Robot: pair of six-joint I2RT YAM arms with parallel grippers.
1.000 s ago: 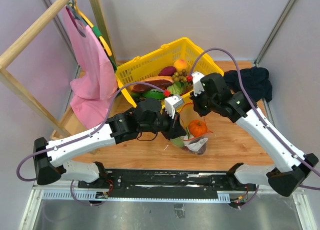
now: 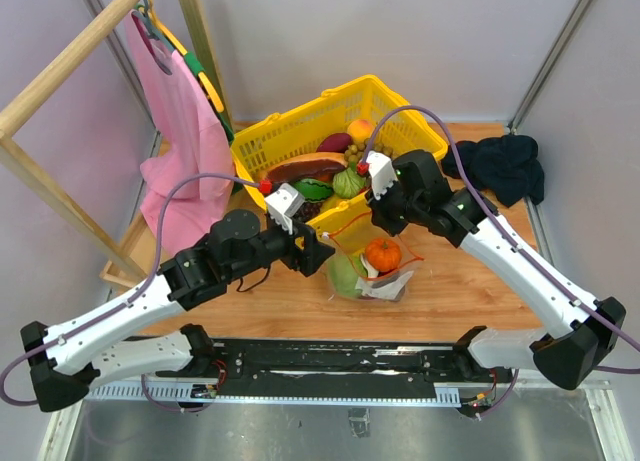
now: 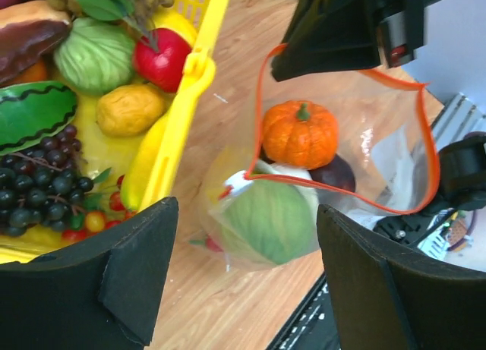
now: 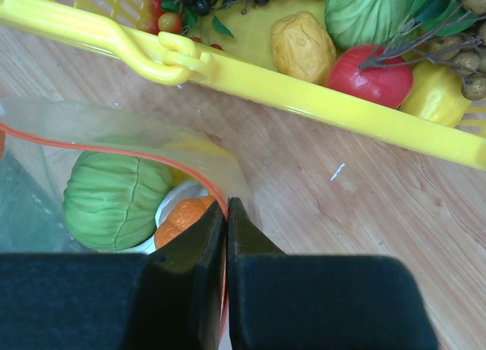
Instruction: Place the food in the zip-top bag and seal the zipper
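A clear zip top bag with an orange-red zip line stands open on the table. Inside it are a small orange pumpkin, a green cabbage, a white item and a dark round one. Pinched between the fingertips of my right gripper is the thin rim of the bag, where the zip line runs into the shut fingers. To the left of the bag, my left gripper is open. Its spread fingers hold nothing, and the bag lies beyond them in the left wrist view.
A yellow basket full of play fruit and vegetables stands close behind the bag. Pink cloth hangs from a wooden rack at the left. Dark cloth lies at the back right. Bare table shows right of the bag.
My left gripper has opened and drawn away leftward from the bag's left side. The right arm has shifted slightly left, and the bag's contents have moved left with it.
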